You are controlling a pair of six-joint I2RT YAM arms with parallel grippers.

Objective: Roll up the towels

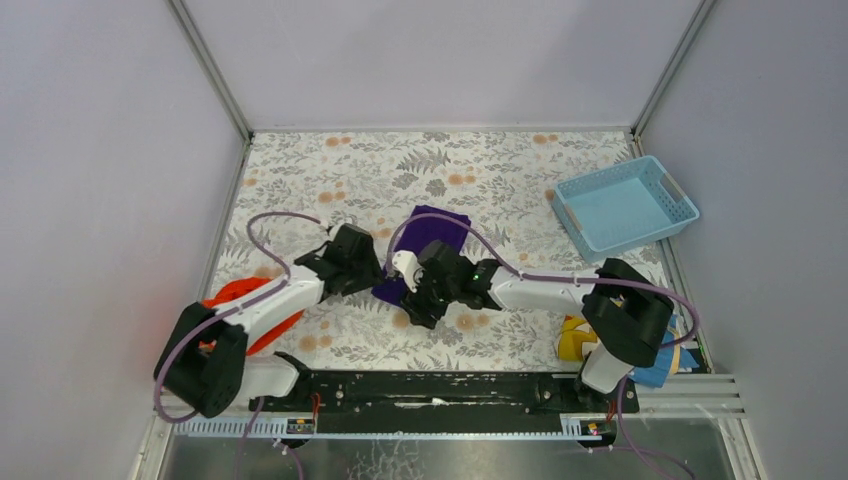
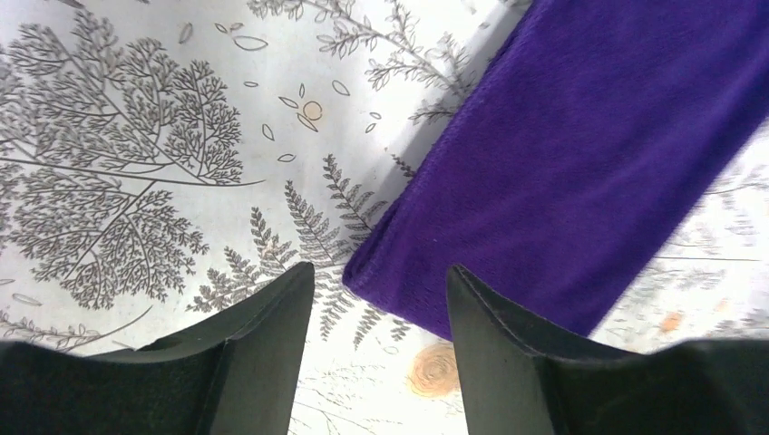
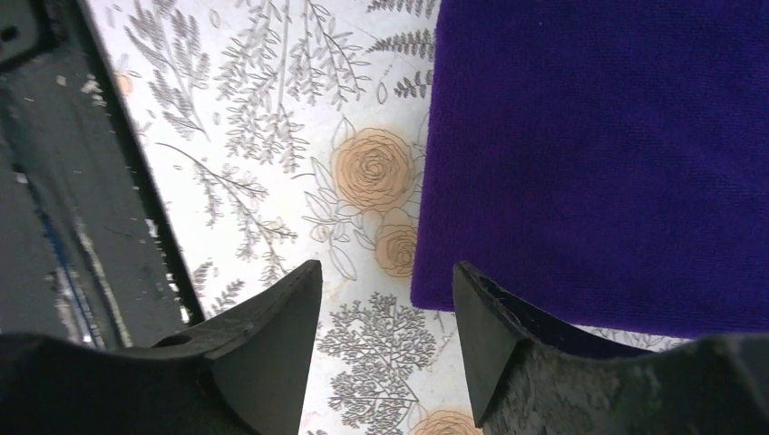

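Observation:
A purple towel lies flat and slightly turned at the centre of the patterned surface, partly hidden by my arms. My left gripper is at its left lower end. In the left wrist view, the open fingertips of that gripper straddle a corner of the towel. My right gripper is at the lower end. In the right wrist view it is open beside the towel's corner, one finger over the cloth, the other over the bare surface.
An empty blue basket stands at the back right. Orange cloth lies at the left, yellow and blue cloths at the front right. The back of the surface is otherwise clear. A black edge runs along the front.

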